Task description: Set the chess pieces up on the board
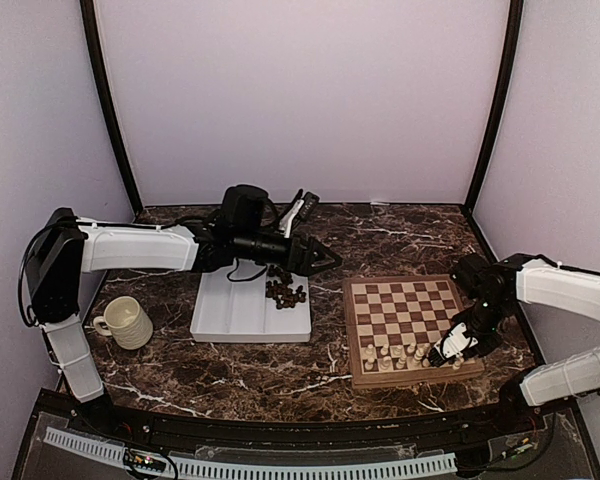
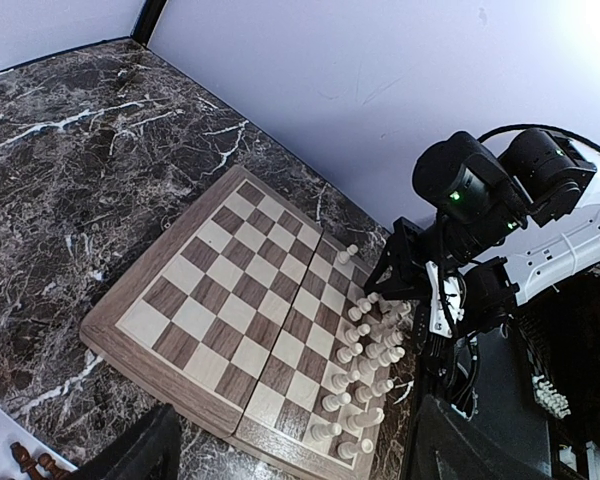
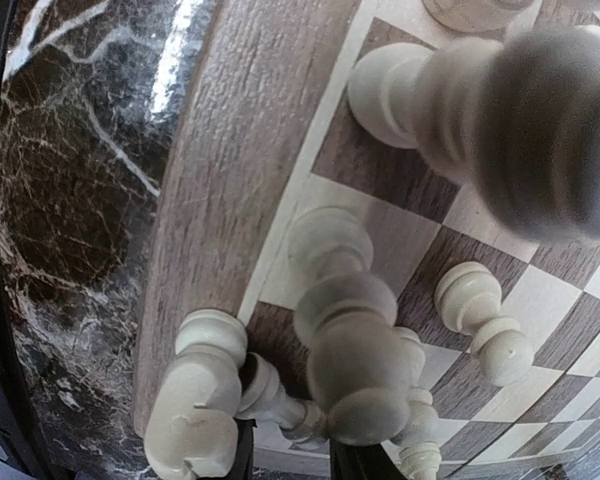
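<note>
The chessboard [image 1: 400,305] carries white pieces [image 1: 385,360] standing along its near side, several in two rows. My right gripper is low among them at the board's near right; its fingertips show at the bottom of the right wrist view, around a small white piece [image 3: 265,385] between a knight [image 3: 190,420] and a taller piece, shut on it. My left gripper [image 1: 310,256] hangs above the white tray [image 1: 230,310], away from the board, its fingers apart and nothing visible between them.
Dark pieces [image 1: 285,295] lie in the tray. A mug [image 1: 128,322] stands at the left. The marble table is clear behind the board and in front of the tray.
</note>
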